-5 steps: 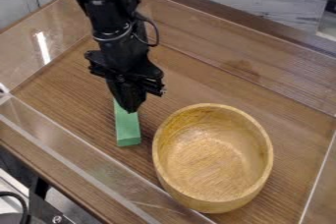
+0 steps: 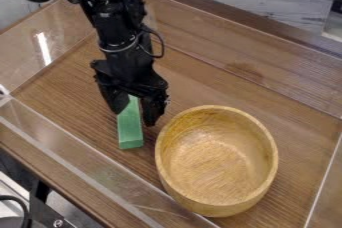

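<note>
A light green block (image 2: 130, 132) lies on the wooden surface left of a tan bowl (image 2: 215, 159). My black gripper (image 2: 132, 106) is low over the block's upper end, its fingers spread open on either side of it. The arm hides part of that end of the block, and whether the fingers touch it is unclear.
The bowl fills the lower right, close to the gripper. Bare wood (image 2: 241, 72) is free behind and to the right. A light edge runs along the lower left, with a black cable at the corner.
My gripper has come down from above toward the green block and opened its fingers, and now more of the block's upper end shows between them. The block and bowl look unmoved.
</note>
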